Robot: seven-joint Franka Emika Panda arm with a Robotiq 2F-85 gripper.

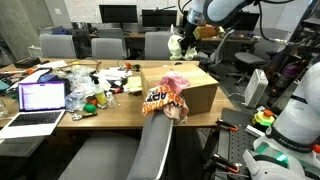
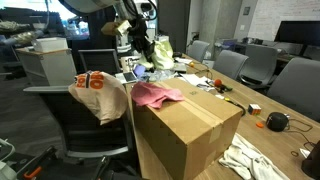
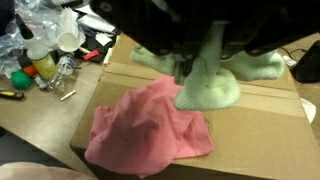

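A pale green-white cloth point(image 1: 181, 46) hangs bunched from my gripper point(image 1: 187, 33), which is shut on it. In exterior view 2 the held cloth point(image 2: 164, 53) hangs bunched above the far end of the cardboard box point(image 2: 188, 135). On the box's top lies a crumpled pink cloth point(image 2: 156, 95), partly over its edge. From the wrist view, the pale cloth point(image 3: 210, 84) covers the fingertips and hangs above the box, to the upper right of the pink cloth point(image 3: 148, 132). An orange and white patterned cloth point(image 1: 164, 100) is draped over a chair back.
A laptop point(image 1: 38, 101), bottles and other small items crowd the table's left part. A white cloth lies beside the box. The black chair point(image 2: 88, 132) stands close in front of it. Much of the box's top is bare.
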